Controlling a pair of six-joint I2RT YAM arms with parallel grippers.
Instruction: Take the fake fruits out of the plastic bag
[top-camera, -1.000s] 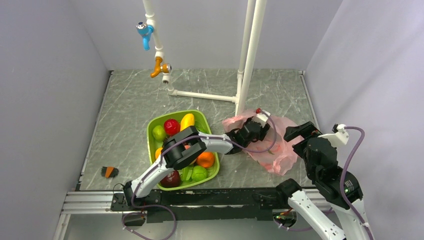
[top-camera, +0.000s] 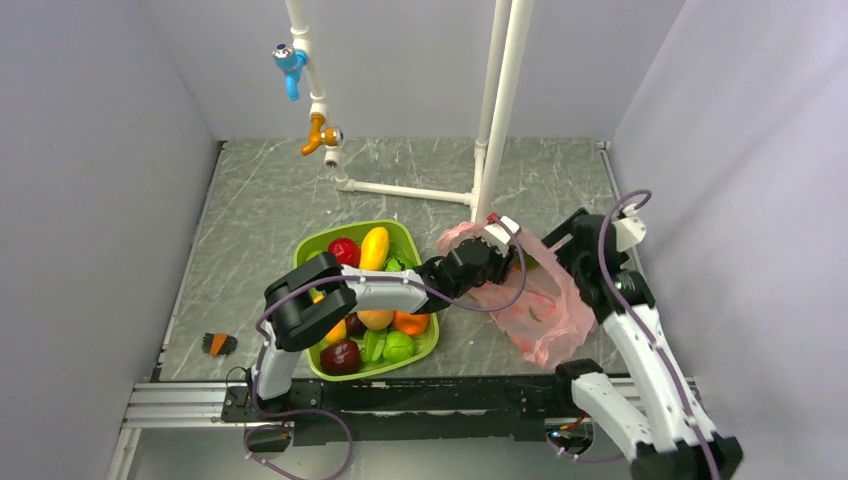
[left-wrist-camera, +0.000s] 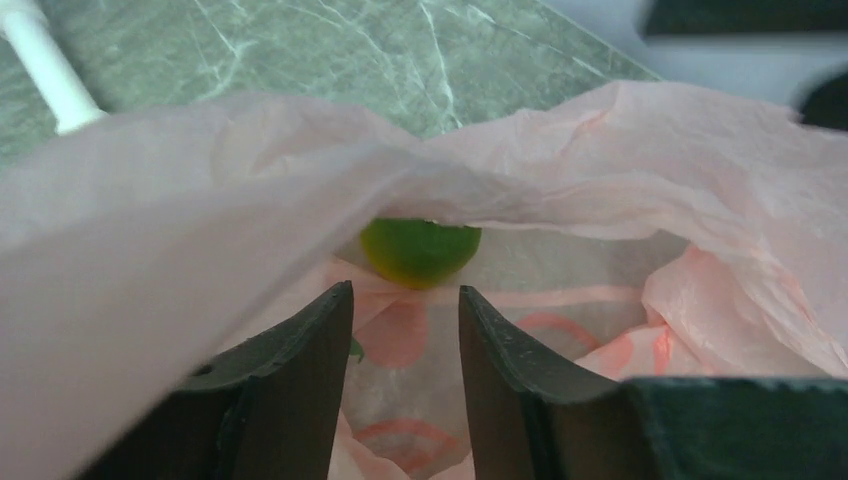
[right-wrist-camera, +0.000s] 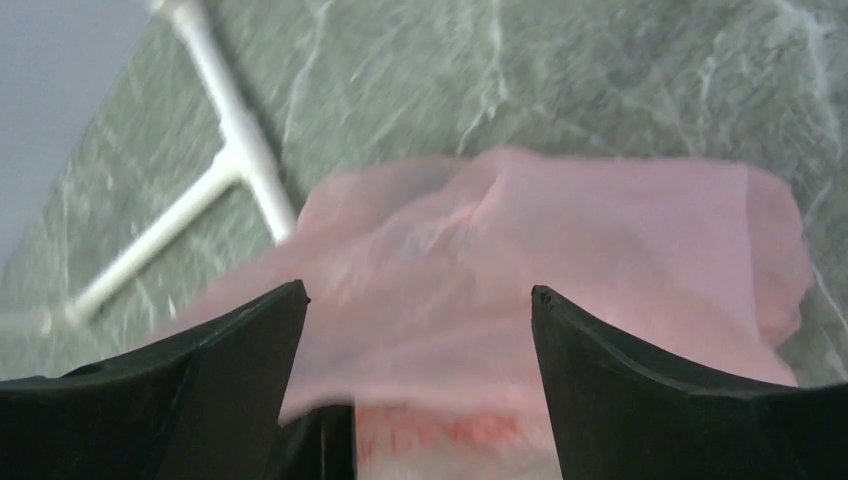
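Observation:
The pink plastic bag (top-camera: 540, 320) lies crumpled at the right of the counter. My left gripper is part open at the bag's mouth, with nothing held; beyond its fingertips a green fruit (left-wrist-camera: 420, 250) shows under the plastic, and a small green bit peeks out by the left finger. My right gripper hangs part open over the bag's upper right, blurred, with plastic below it. A green basket (top-camera: 430, 330) full of fake fruits stands left of the bag, partly under my left arm.
White pipes (top-camera: 415, 193) with blue and orange taps stand at the back, close behind the bag. A small orange-black object (top-camera: 218, 343) lies at the front left. The left part of the counter is otherwise clear. Walls close in both sides.
My right arm has swung up and leftward to the bag's back right. My left gripper has shifted slightly up and left, and the bag has stretched toward the front.

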